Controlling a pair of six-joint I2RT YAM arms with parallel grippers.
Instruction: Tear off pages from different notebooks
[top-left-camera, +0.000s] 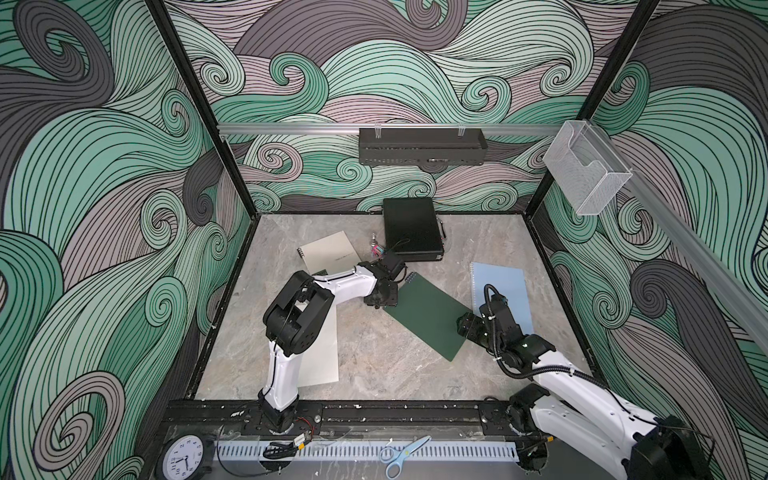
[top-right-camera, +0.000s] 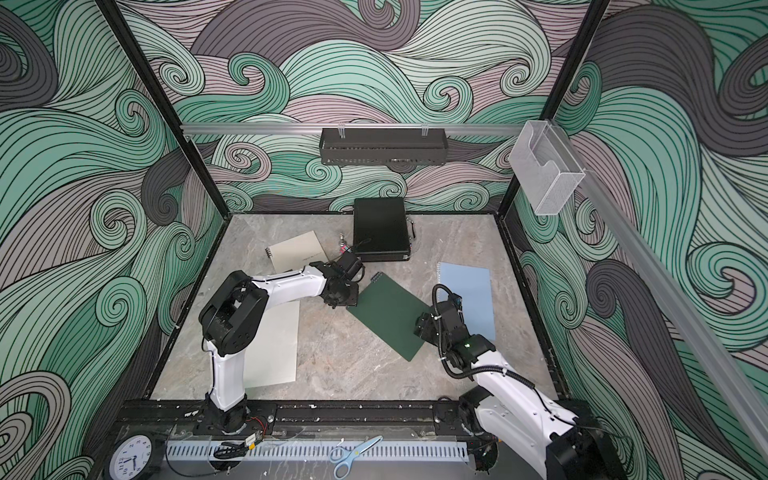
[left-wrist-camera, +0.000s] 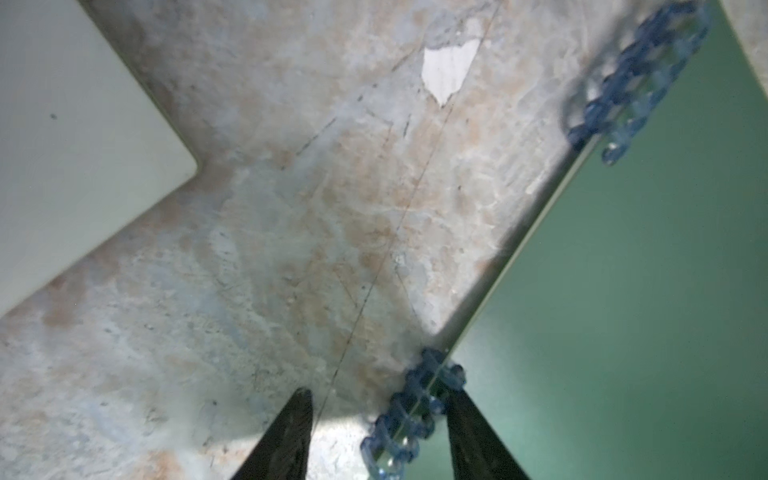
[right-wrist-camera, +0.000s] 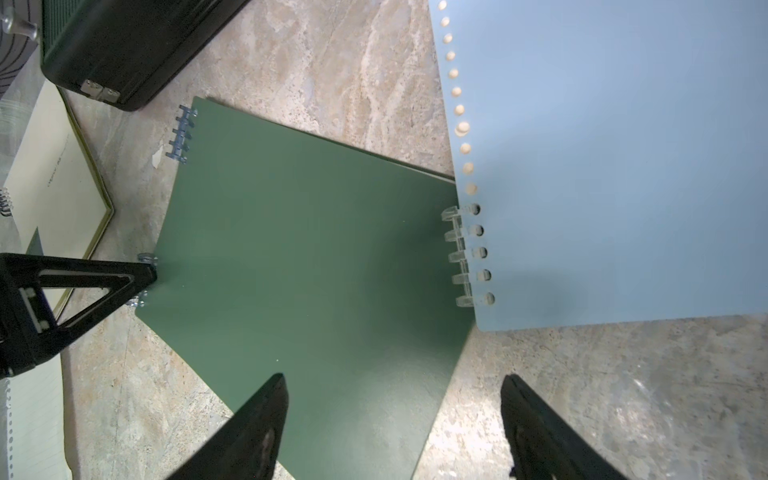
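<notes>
A dark green notebook (top-left-camera: 428, 312) lies slanted mid-table, its blue wire binding in two short stretches. My left gripper is open, its fingers on either side of the nearer stretch of that binding (left-wrist-camera: 412, 412); whether either touches it I cannot tell. A light blue notebook (right-wrist-camera: 608, 160) lies to the right, with upper holes bare and clear coils in the lower ones. My right gripper is open above the green notebook's lower right part, nothing between its fingers. A cream notebook (top-left-camera: 332, 252) and a white sheet (top-right-camera: 272, 360) lie left, partly hidden by my left arm.
A black case (top-left-camera: 409, 224) stands at the back, with a small object (top-left-camera: 374, 244) beside it. On the wall rails hang a black tray (top-left-camera: 422, 148) and a white mesh holder (top-left-camera: 586, 168). Bare tabletop (top-left-camera: 392, 364) shows at the front middle.
</notes>
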